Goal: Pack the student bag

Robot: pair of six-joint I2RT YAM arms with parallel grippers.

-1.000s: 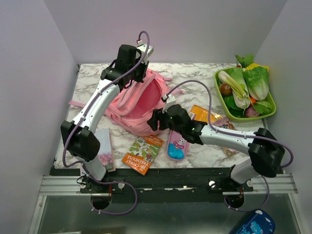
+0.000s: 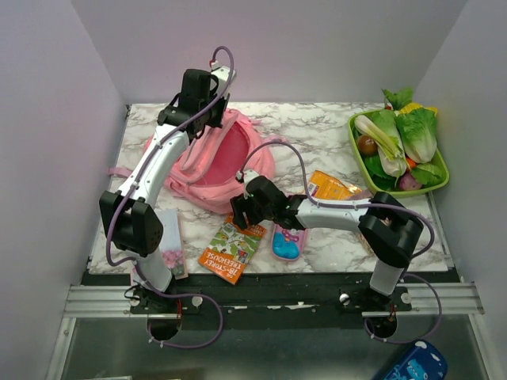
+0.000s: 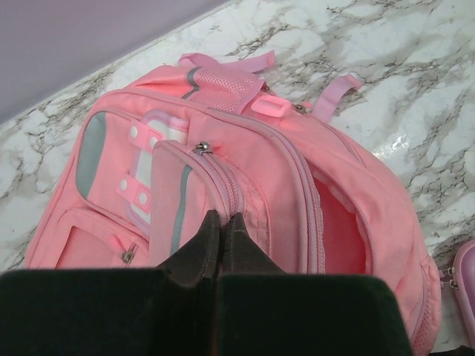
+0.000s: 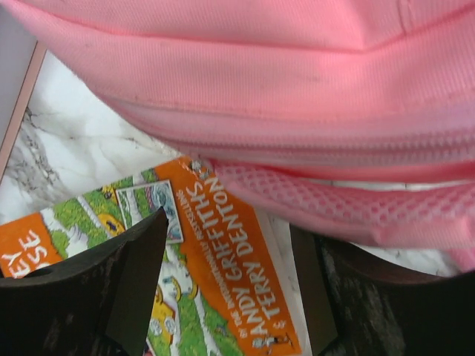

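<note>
The pink backpack lies with its main compartment gaping. In the left wrist view, the fingertips of my left gripper meet at the zipped edge of its front pocket; they are shut, seemingly with thin fabric between them. My right gripper is open over the upper end of an orange-and-green book. In the right wrist view its fingers stand apart above that book, nothing gripped, with the bag's rim just beyond. A pink pencil case lies right of the book, partly under the right arm.
A pale book with pink flowers is at the front left, behind the left arm. On the right lie an orange book and a packet partly covered by the right arm. A green basket of vegetables fills the back right corner.
The left gripper has shifted slightly left, the backpack moving with it. My right gripper has moved down and left from the bag's front, over the orange-and-green book.
</note>
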